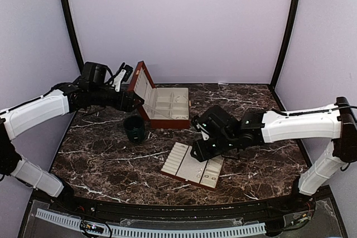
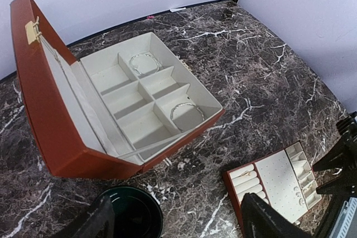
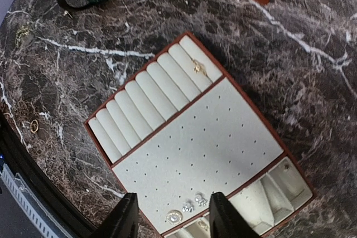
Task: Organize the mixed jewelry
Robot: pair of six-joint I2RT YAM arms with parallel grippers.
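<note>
A small jewelry tray (image 3: 198,132) with ring rolls, an earring board and compartments lies on the marble table; studs (image 3: 187,207) sit on the board, a gold piece (image 3: 198,68) on a roll. The open red jewelry box (image 2: 50,110) holds silver bracelets (image 2: 187,107) in two compartments. My left gripper is open, empty, above the dark mug (image 2: 134,210) and near the box. My right gripper hovers over the tray's lower part, fingers apart, nothing visible between them.
Loose gold pieces (image 3: 33,126) lie on the table left of the tray in the right wrist view. Free marble shows right of the box and at the front left. Walls border the back and sides.
</note>
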